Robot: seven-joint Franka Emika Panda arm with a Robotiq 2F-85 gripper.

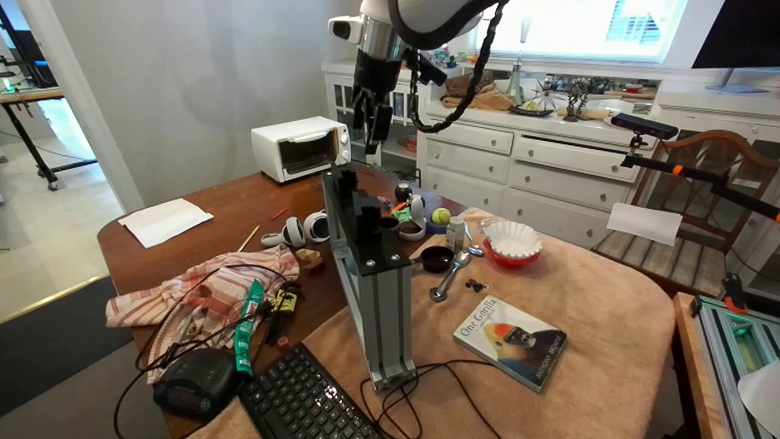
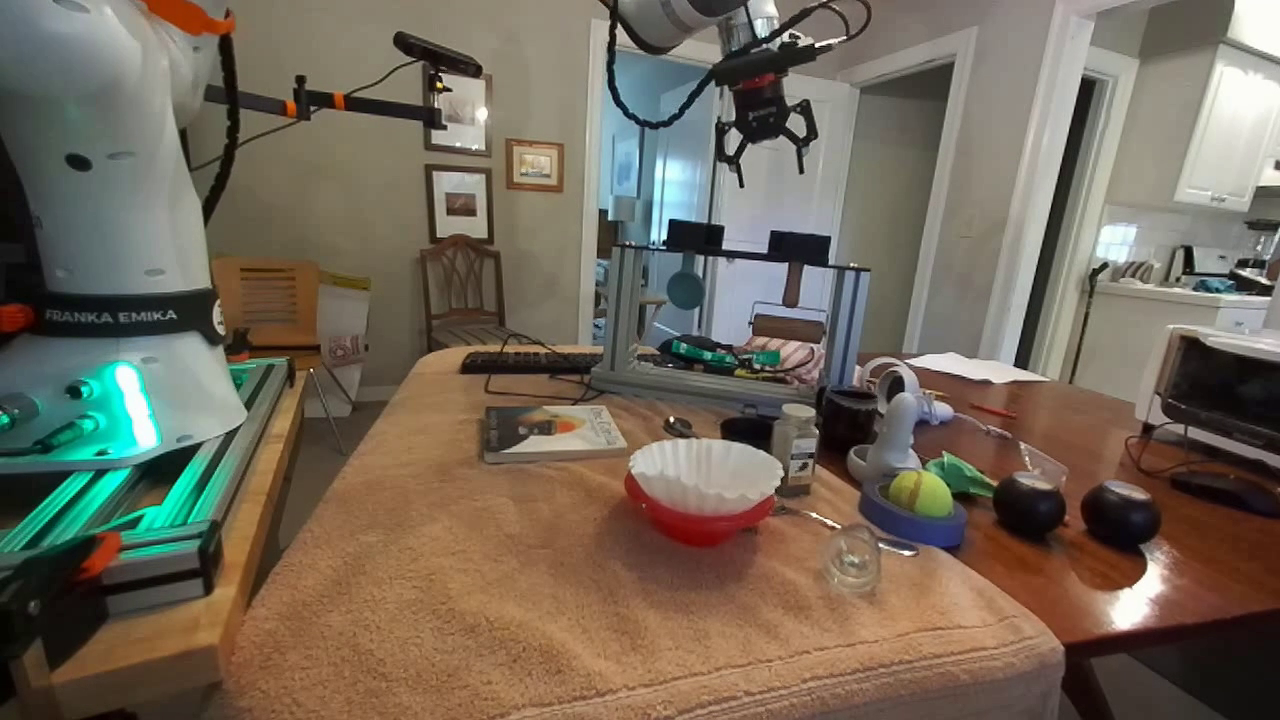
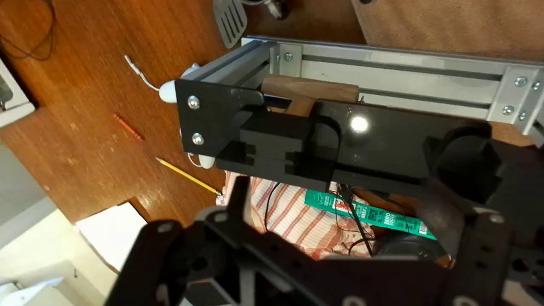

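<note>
My gripper [image 2: 769, 170] is open above the metal frame, its fingers spread and nothing between them. The frame [image 2: 738, 254] is a grey aluminium stand with a black top plate [image 3: 377, 122], which carries black blocks. From that plate hangs a wooden roller [image 2: 786, 326], its cylinder low inside the frame, and a round teal-grey disc [image 2: 685, 289] on the other side. In the wrist view my dark fingers [image 3: 238, 199] reach up from below, and the plate lies beneath them. The roller's cylinder [image 3: 311, 87] shows beyond the plate there.
Behind the frame lie a striped cloth [image 1: 219, 281], a green packet [image 1: 248, 325] and cables. On the towel side are a book [image 1: 510, 342], a red bowl [image 2: 699, 522] with a white paper liner, and a jar [image 2: 794, 450]. A toaster oven [image 1: 301, 149] stands farther back.
</note>
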